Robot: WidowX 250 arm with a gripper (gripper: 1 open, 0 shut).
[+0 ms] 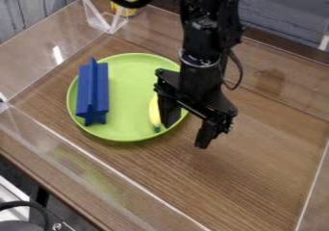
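My black gripper (188,111) hangs open over the right side of a green plate (129,129). A yellow banana-like object (156,116) lies on the plate, partly hidden behind the gripper's left finger. A blue block (92,90) lies lengthwise on the plate's left side. I see nothing held between the fingers.
A yellow can (127,4) stands at the back behind the arm. Clear plastic edges border the wooden surface (238,177) at left and right. The right and front of the surface are bare.
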